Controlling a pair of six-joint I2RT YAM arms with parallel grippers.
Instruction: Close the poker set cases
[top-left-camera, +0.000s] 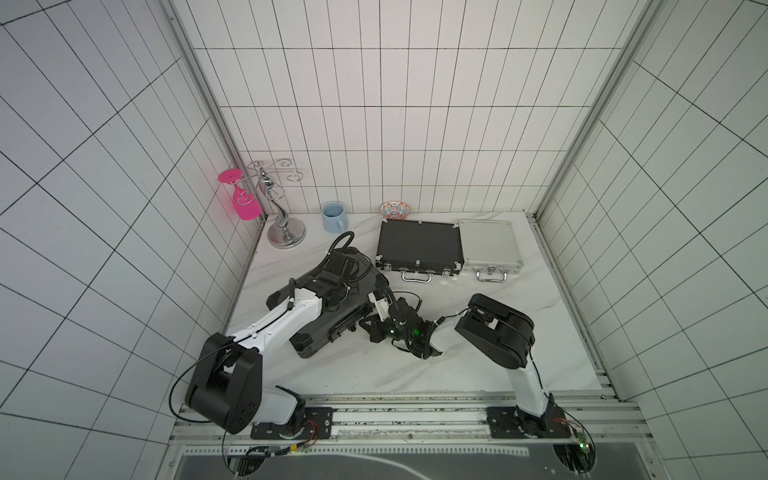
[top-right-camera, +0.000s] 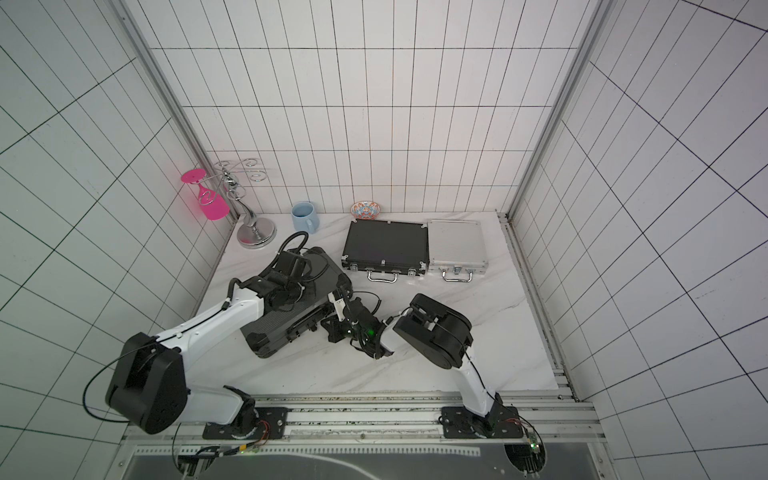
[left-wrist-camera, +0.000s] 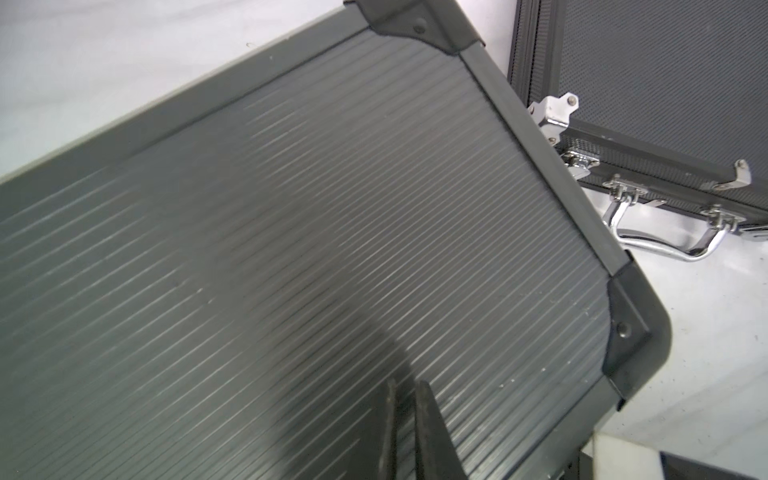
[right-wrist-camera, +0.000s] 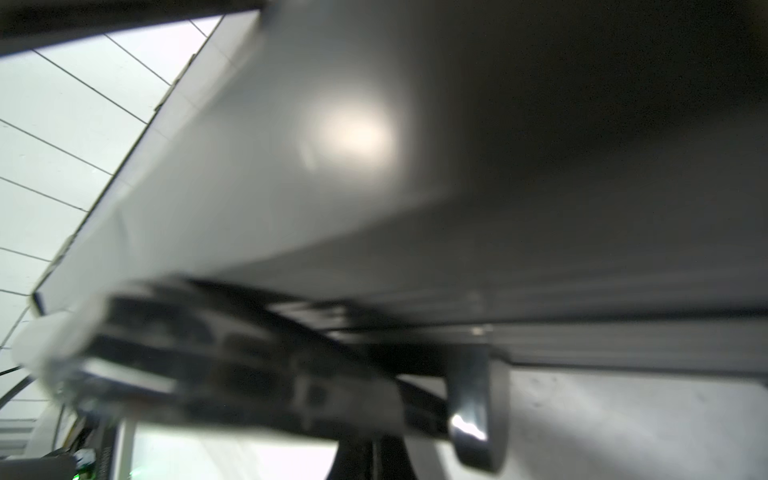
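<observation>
A large dark-grey ribbed case (left-wrist-camera: 320, 200) lies at an angle on the left of the table, its lid down. My left gripper is over the lid, fingers nearly together; whether anything is between them is unclear. My right gripper is low at the case's front-right edge, shut, beside its blurred handle (right-wrist-camera: 240, 360) and a latch (right-wrist-camera: 472, 408); nothing shows between its fingers. At the back right stand a black case (top-left-camera: 418, 244) and a silver case (top-left-camera: 489, 242), lids down, handles toward the front.
A chrome stand (top-left-camera: 286, 233) with a pink glass (top-left-camera: 246, 204), a blue mug (top-left-camera: 334, 220) and a patterned bowl (top-left-camera: 395, 209) line the back. The table's right front is free apart from my right arm.
</observation>
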